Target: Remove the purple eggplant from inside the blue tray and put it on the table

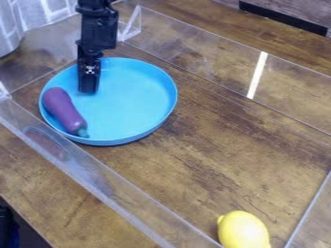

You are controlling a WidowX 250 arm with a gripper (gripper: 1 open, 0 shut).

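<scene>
The purple eggplant (64, 110) lies in the left part of the round blue tray (158, 113), its stem end toward the near rim. Over the tray's far left part hangs my black gripper (89, 85), pointing down, beyond the eggplant's far end and apart from it. Its fingers are small and dark here, so how far apart they stand does not show clearly. I see no object held by it.
A yellow lemon-like object (242, 231) sits near the bottom right. Clear plastic strips or walls (97, 184) run along the near left side and behind the tray. A grey-and-white patterned cloth hangs at the upper left. Bare wooden table (214, 145) lies right of the tray.
</scene>
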